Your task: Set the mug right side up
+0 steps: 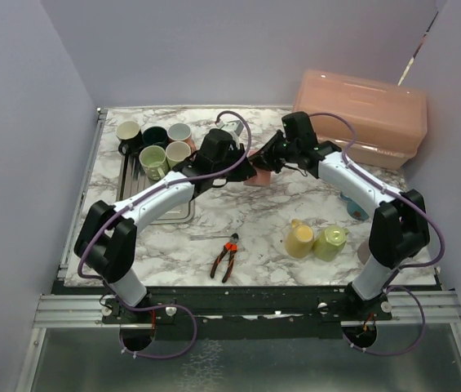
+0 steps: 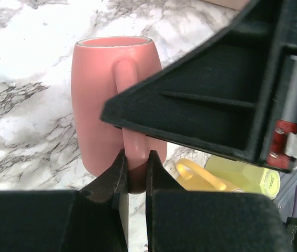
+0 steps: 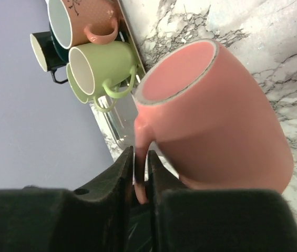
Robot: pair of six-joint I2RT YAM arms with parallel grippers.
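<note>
The pink mug (image 2: 98, 105) is held above the marble table, its mouth at the top in the left wrist view and its handle toward my grippers. Low on the handle, my left gripper is shut. Higher up, a black finger (image 2: 153, 107) of the right gripper crosses the handle. In the right wrist view, my right gripper stands slightly open, its fingers on either side of the handle with a narrow gap. From the top, both grippers meet over the mug (image 1: 259, 177) and hide most of it.
Several mugs, among them a green one (image 1: 154, 159), stand in a metal tray (image 1: 183, 214) at left. Yellow (image 1: 299, 239) and lime (image 1: 329, 242) mugs lie front right. Orange-handled pliers (image 1: 225, 257) lie at front centre. A large pink box (image 1: 361, 110) stands back right.
</note>
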